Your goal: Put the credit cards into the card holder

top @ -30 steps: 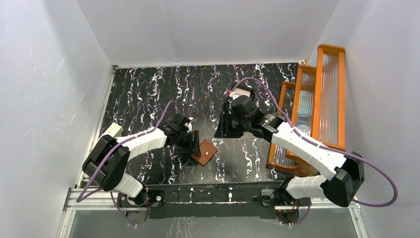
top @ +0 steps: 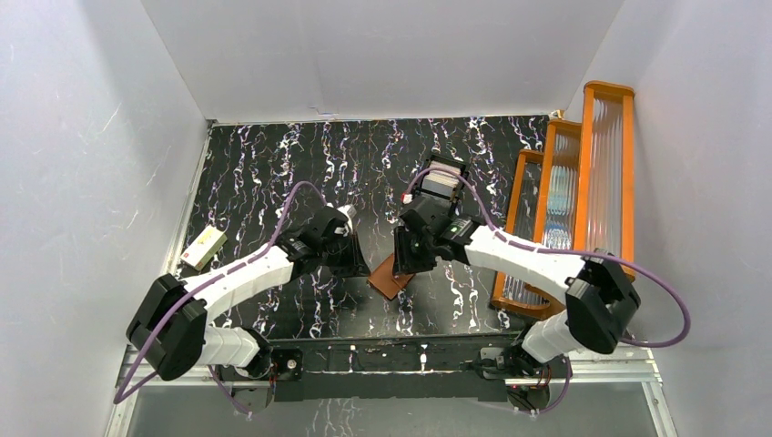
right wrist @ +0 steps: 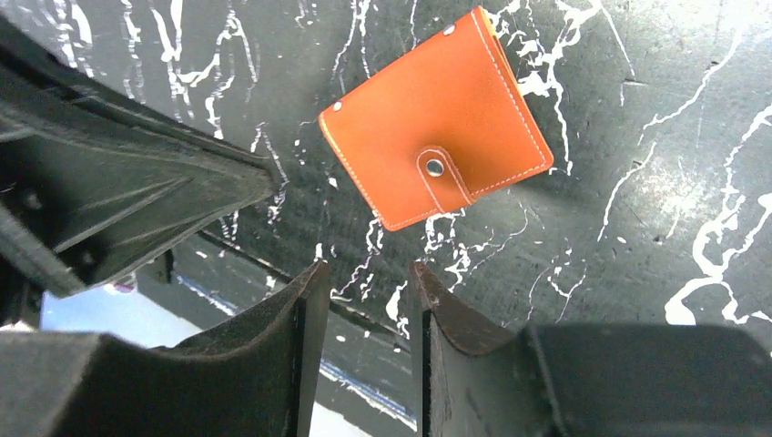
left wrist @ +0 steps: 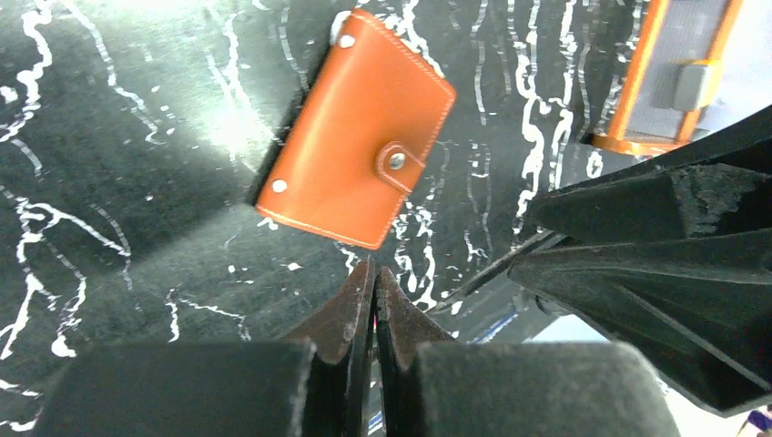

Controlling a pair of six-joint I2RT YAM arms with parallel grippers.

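The brown-orange card holder (top: pixel 387 283) lies flat on the dark marbled table between my two grippers, its snap strap fastened across one edge. In the left wrist view the holder (left wrist: pixel 360 137) sits ahead of my left gripper, which is shut with nothing between its fingertips. My right gripper is part open, an empty gap between its fingers, close to the holder (right wrist: pixel 437 123). From above, both the left gripper (top: pixel 361 270) and the right gripper (top: pixel 401 272) hover at the holder's sides. No card can be told apart for certain.
A black case with pale contents (top: pixel 443 182) stands behind the right arm. Wood-framed glass panels (top: pixel 560 200) line the right side. A small cream box (top: pixel 204 247) lies at the far left. The back left of the table is clear.
The card holder has shifted slightly right and turned. My left gripper drew back off it. My right gripper has come lower and nearer to the holder.
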